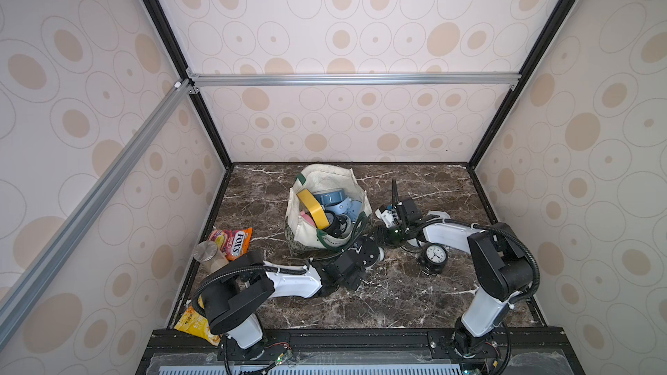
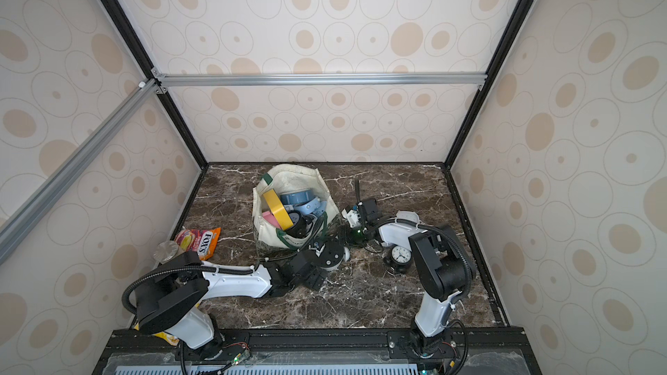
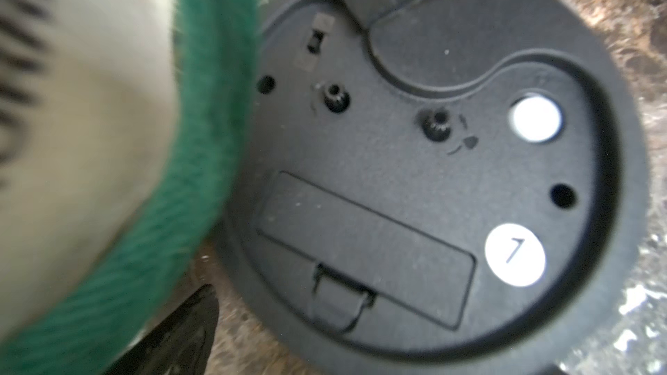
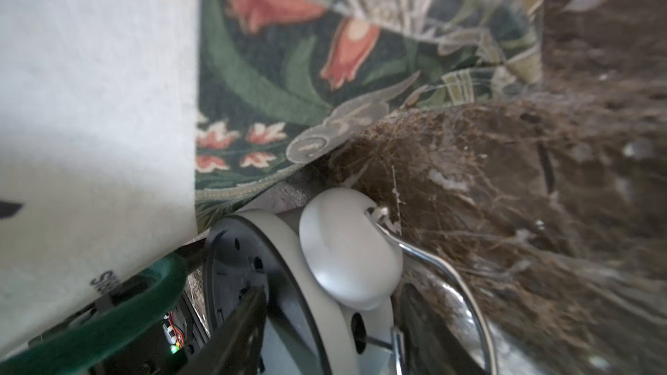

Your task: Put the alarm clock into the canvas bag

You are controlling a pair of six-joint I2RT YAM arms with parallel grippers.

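An alarm clock (image 4: pixel 278 319) with a black back, pale body and silver bell is on the marble table beside the canvas bag (image 1: pixel 305 232). Its black clock back (image 3: pixel 389 166) fills much of the left wrist view, partly behind the bag's green handle. My left gripper (image 1: pixel 360 264) is open close behind the clock; one dark finger (image 3: pixel 184 336) shows below the handle. My right gripper has its part-open fingers on either side of the clock's edge; whether they touch it I cannot tell. The bag stands upright with its mouth open.
Inside the bag are a yellow ring (image 1: pixel 314 209), blue items and dark items. A second, black alarm clock (image 1: pixel 434 257) stands under the right arm. Snack packs (image 1: pixel 232 241) and a clear jar (image 1: pixel 206 253) lie left. The table's front middle is free.
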